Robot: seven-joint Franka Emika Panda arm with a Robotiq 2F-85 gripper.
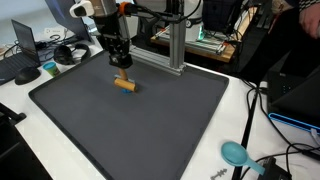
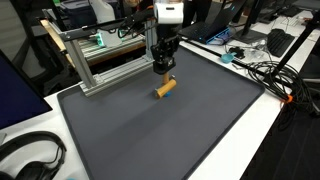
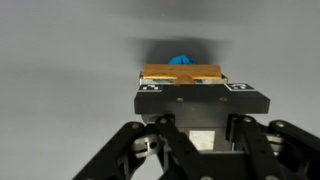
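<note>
My gripper (image 1: 122, 66) points down over the far part of the dark mat, shut on an upright wooden piece (image 2: 167, 75) that shows below its fingers. A rounded wooden piece (image 1: 125, 84) runs crosswise at the foot of the upright one, joined to it. Something small and blue (image 2: 169, 93) shows at the lying piece's side. In the wrist view, a wooden bar (image 3: 180, 72) spans the front of the gripper, with a blue bit (image 3: 181, 60) just beyond it. The fingers' grip itself is mostly hidden there.
The dark mat (image 1: 130, 125) is otherwise bare, with wide free room toward the front. A metal frame (image 2: 110, 75) stands at the mat's far edge beside the arm. A turquoise round object (image 1: 238, 156) lies off the mat, and headphones (image 2: 30, 150) lie at the side.
</note>
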